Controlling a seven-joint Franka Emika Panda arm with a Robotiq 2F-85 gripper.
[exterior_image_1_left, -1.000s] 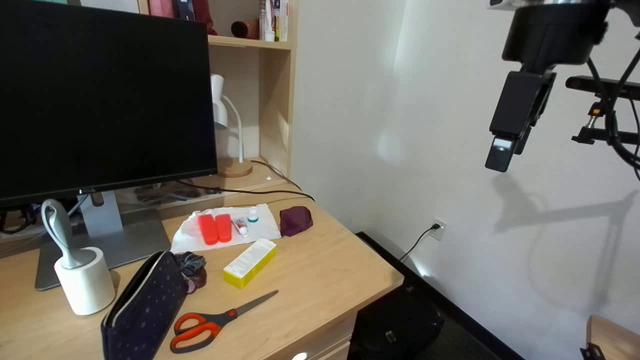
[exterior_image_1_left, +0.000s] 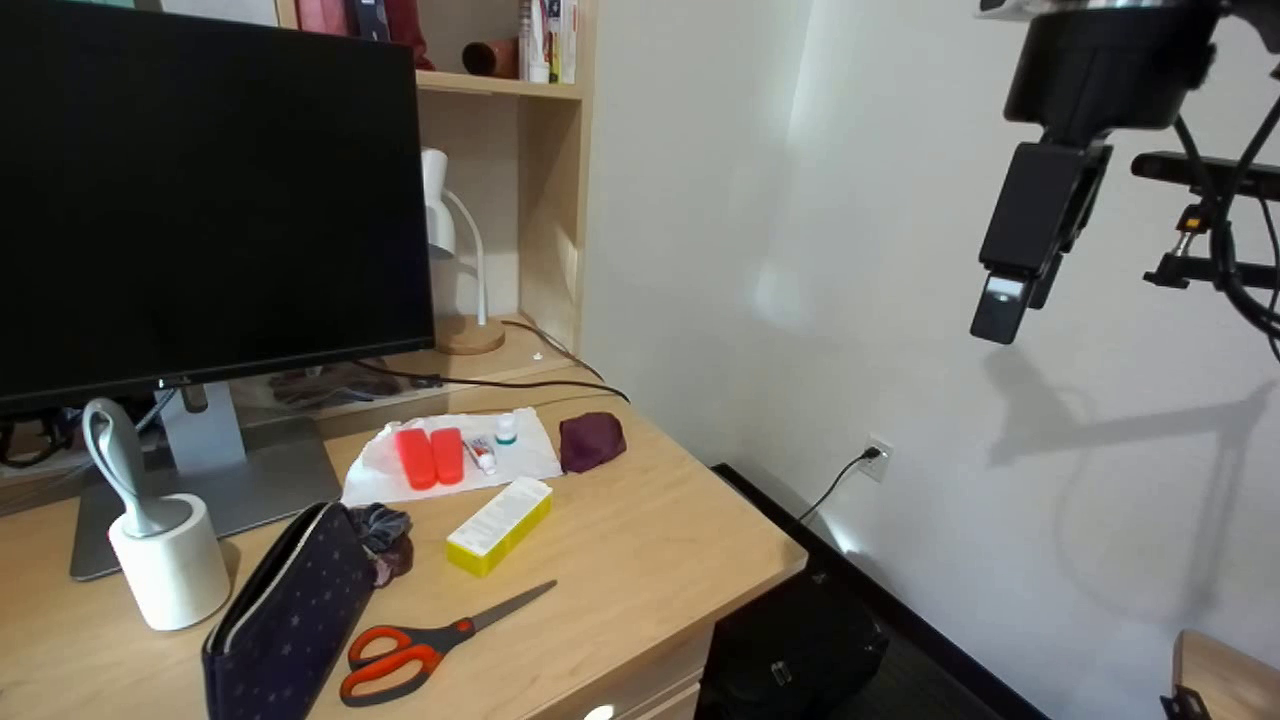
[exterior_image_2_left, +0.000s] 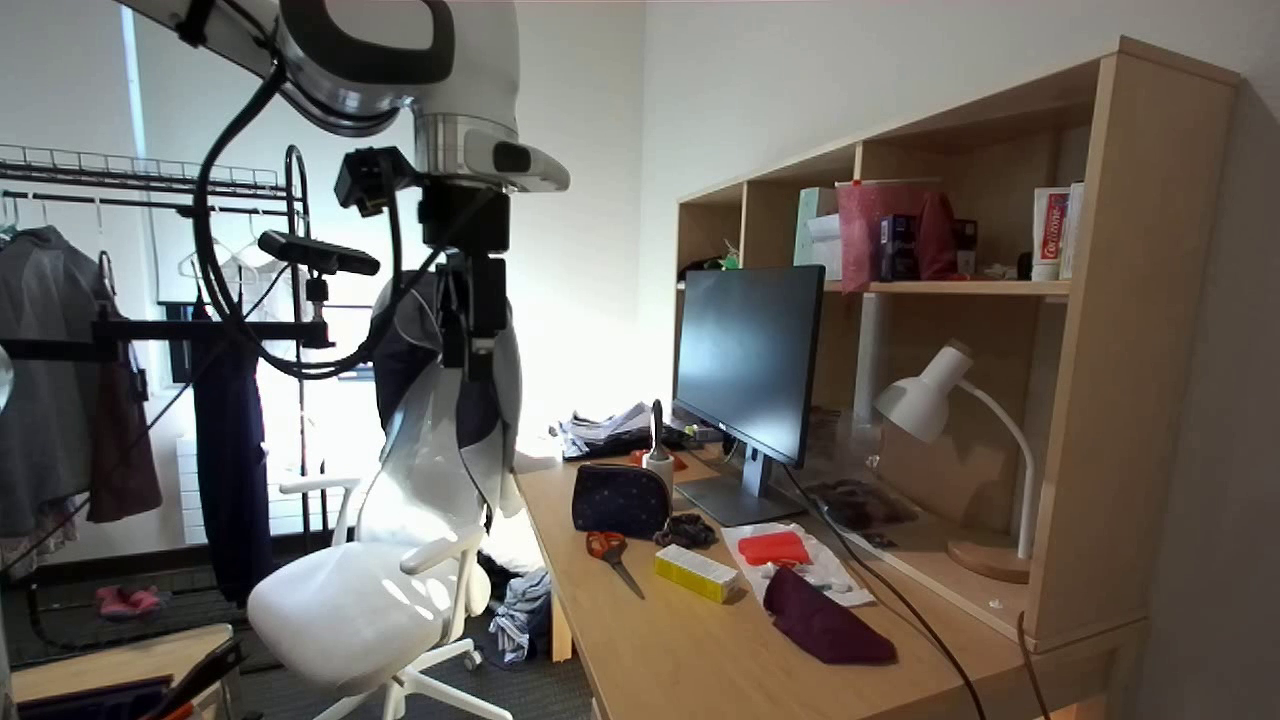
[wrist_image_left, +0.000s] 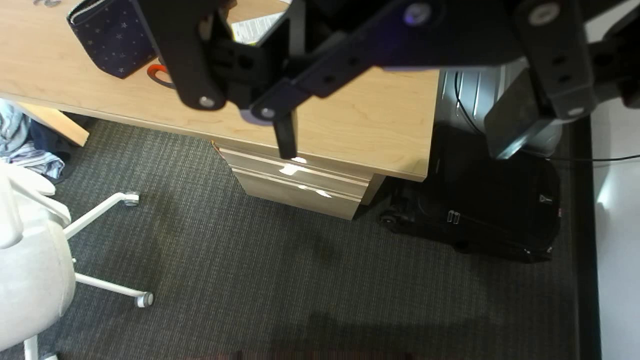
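Observation:
High in the air, well off the desk, my gripper stands open; its two fingers are wide apart and only floor and desk edge show between them. From the side, in the first exterior view, the gripper (exterior_image_1_left: 1017, 306) points down before the white wall. On the desk lie orange-handled scissors (exterior_image_1_left: 414, 654), a yellow and white box (exterior_image_1_left: 500, 526), a dark starred pouch (exterior_image_1_left: 294, 612) with scrunchies (exterior_image_1_left: 384, 540) beside it, and a maroon cloth pouch (exterior_image_1_left: 590, 442). A white tissue (exterior_image_1_left: 372, 472) carries two red cases (exterior_image_1_left: 431, 458), a small tube (exterior_image_1_left: 480, 454) and a small bottle (exterior_image_1_left: 506, 428).
A monitor (exterior_image_1_left: 216, 204), lint roller (exterior_image_1_left: 172, 564) and lamp (exterior_image_2_left: 924, 402) stand on the desk, with a shelf unit (exterior_image_2_left: 1164, 360) at its back. A white chair (exterior_image_2_left: 348, 612) is beside the desk. The desk's front right corner (exterior_image_1_left: 720, 540) is bare.

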